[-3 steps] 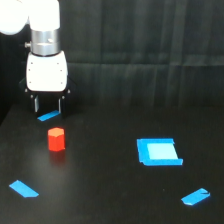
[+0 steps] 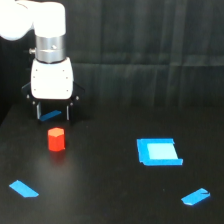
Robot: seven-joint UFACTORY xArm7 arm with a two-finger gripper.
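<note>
A red block stands on the dark table at the left. Just behind and above it hangs my gripper, pointing down from the white arm. Its two fingers are spread wide, and a strip of blue tape on the table shows between them. The gripper and the block look apart. A white square framed in blue tape lies flat on the table to the right, with nothing on it.
Strips of blue tape lie on the table: one at front left, one at front right, and one behind the block. A dark curtain closes off the back. Between block and white square the table is clear.
My gripper has moved a little to the right and appears slightly lower and closer to the block. The block and the tape have stayed where they were.
</note>
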